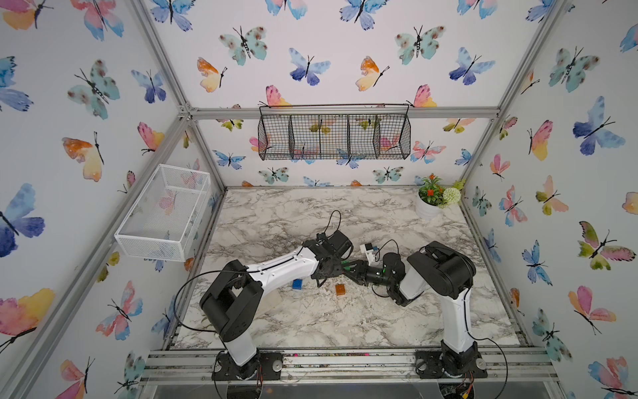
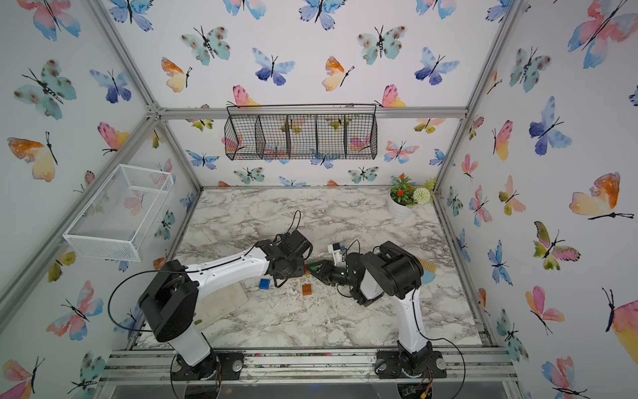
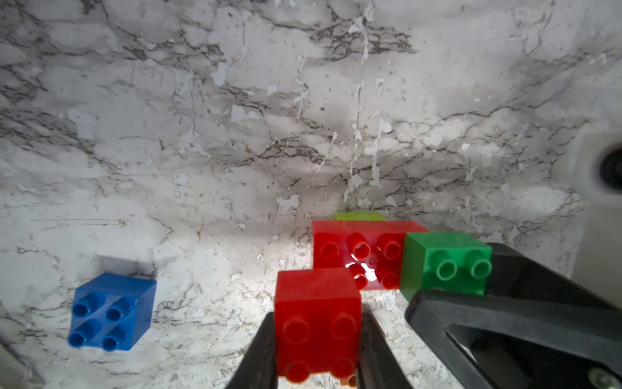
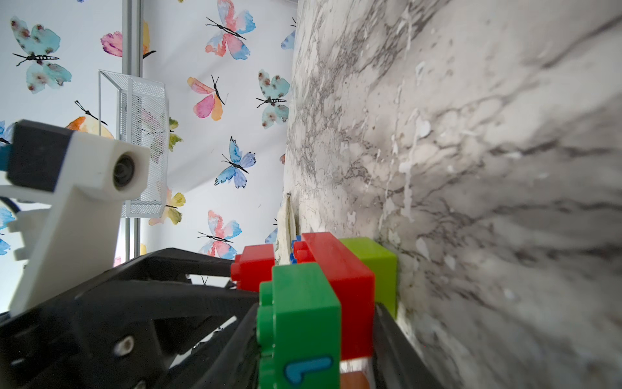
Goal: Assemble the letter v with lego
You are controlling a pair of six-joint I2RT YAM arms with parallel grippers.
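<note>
My left gripper is shut on a small red brick (image 3: 317, 311), held in the air just above a longer red brick (image 3: 362, 249). In the right wrist view, my right gripper is shut on a green brick (image 4: 305, 317) marked with a blue figure. That green brick is against the longer red brick (image 4: 343, 285), with a lime-green brick (image 4: 379, 265) under it. The small red brick (image 4: 254, 265) shows apart from the longer one's studs. Loose on the table are a blue brick (image 3: 113, 311) and an orange brick (image 1: 340, 290).
A white plant pot (image 1: 428, 209) stands at the back right. Both mesh baskets, the white one (image 1: 162, 212) and the black one (image 1: 334, 136), hang clear of the table. The back of the marble table (image 1: 319, 206) is bare except for the plant pot.
</note>
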